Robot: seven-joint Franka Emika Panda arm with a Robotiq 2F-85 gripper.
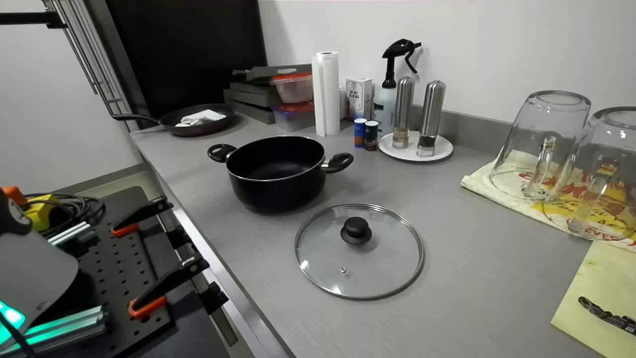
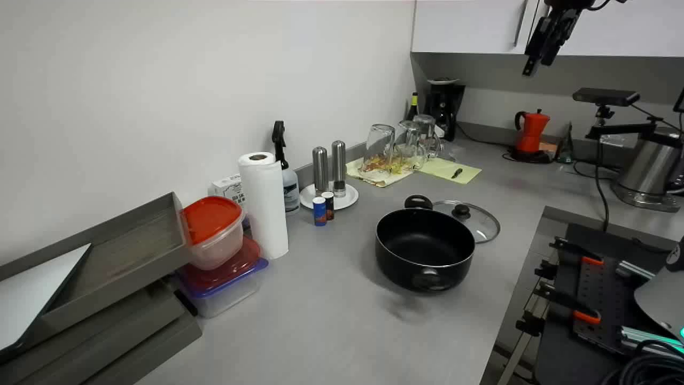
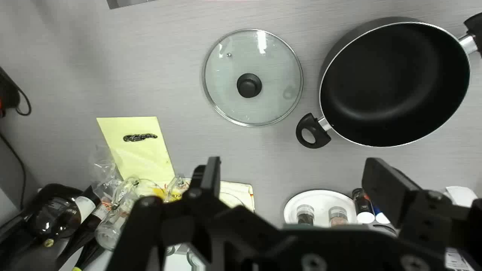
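Note:
On the grey counter stands a black two-handled pot (image 1: 277, 191), uncovered and empty inside. Its round glass lid (image 1: 381, 268) lies flat beside it, the black knob (image 1: 356, 229) facing up. From above, the wrist view has the lid (image 3: 235, 104) at upper centre and the pot (image 3: 393, 86) at the right, apart from each other. My gripper is open, with its fingers wide apart and nothing between them. In exterior view 2 the gripper (image 2: 537, 69) hangs high over the counter, well clear of lid and pot.
A white plate (image 1: 444, 149) with two grinders stands by the wall near a paper towel roll (image 1: 326, 95). Upturned glass pitchers (image 1: 536, 143) rest on a cloth at the right. A frying pan (image 1: 217, 126) sits at the far end. Bare counter surrounds the lid.

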